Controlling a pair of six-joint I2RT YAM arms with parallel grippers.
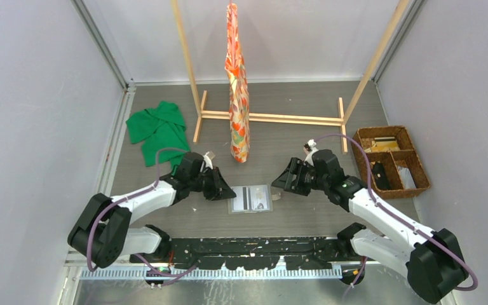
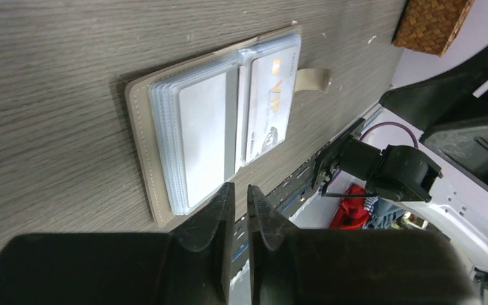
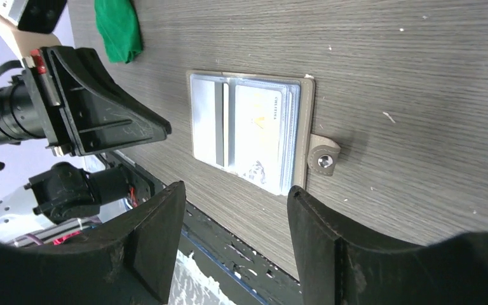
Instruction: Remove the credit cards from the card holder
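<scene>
The card holder (image 1: 250, 199) lies spread flat on the table, its clear sleeves facing up. In the left wrist view, a white card (image 2: 273, 105) with gold letters sits in one sleeve, and a plain white panel with a grey stripe (image 2: 206, 136) fills the other side. Over the holder's left edge hovers my left gripper, its fingers a narrow gap apart with nothing between them. My right gripper is wide open and empty, off the holder's right side near the snap strap (image 3: 323, 154). Both grippers appear clear of the holder.
A wicker basket (image 1: 391, 194) with cards and a black object stands at the right. Green cloth (image 1: 159, 131) lies at the back left. A patterned cloth (image 1: 236, 95) hangs from a wooden rack (image 1: 279, 119) behind. Table surface around the holder is clear.
</scene>
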